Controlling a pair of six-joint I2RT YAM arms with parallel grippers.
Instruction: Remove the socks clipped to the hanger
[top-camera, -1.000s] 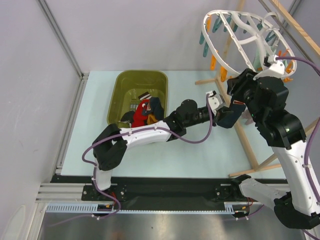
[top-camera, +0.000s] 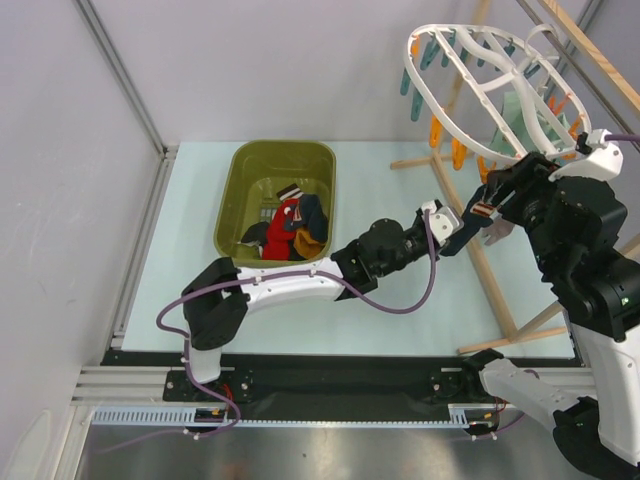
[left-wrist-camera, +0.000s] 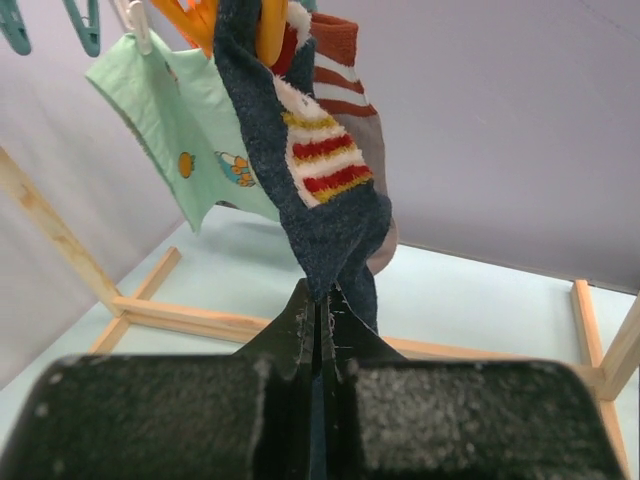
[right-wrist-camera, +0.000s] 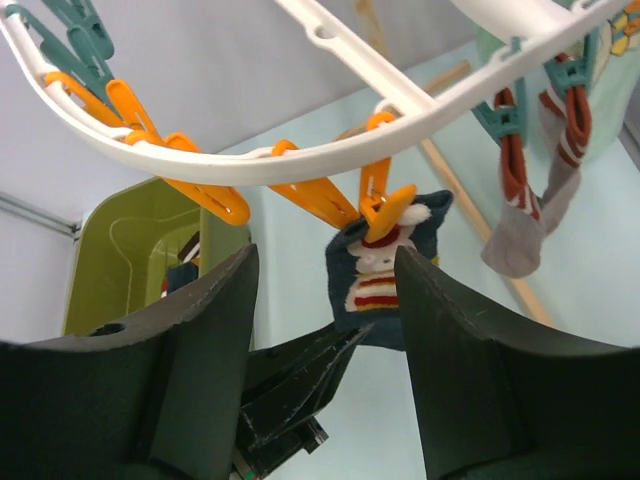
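Note:
A dark navy sock with a red, white and yellow striped patch (left-wrist-camera: 325, 165) hangs from an orange clip (right-wrist-camera: 388, 212) on the white round hanger (right-wrist-camera: 250, 168). My left gripper is shut on the sock's lower part, and the cloth runs taut up to the clip. In the right wrist view, my right gripper stands part open, its fingers (right-wrist-camera: 232, 300) apart with nothing between them. The sock and its clip lie beyond those fingers. A grey sock with red bands (right-wrist-camera: 520, 225) hangs from teal clips further right.
A green bin (top-camera: 232, 190) on the pale blue table holds several socks. More orange and teal clips line the hanger rim. Mint cloth (left-wrist-camera: 185, 130) hangs behind the sock. A wooden stand (top-camera: 485, 270) supports the hanger, and the front of the table is clear.
My right gripper has moved right, away from my left gripper. The left gripper has shifted slightly right with the sock, which now stretches diagonally up toward the hanger. The hanger has shifted slightly.

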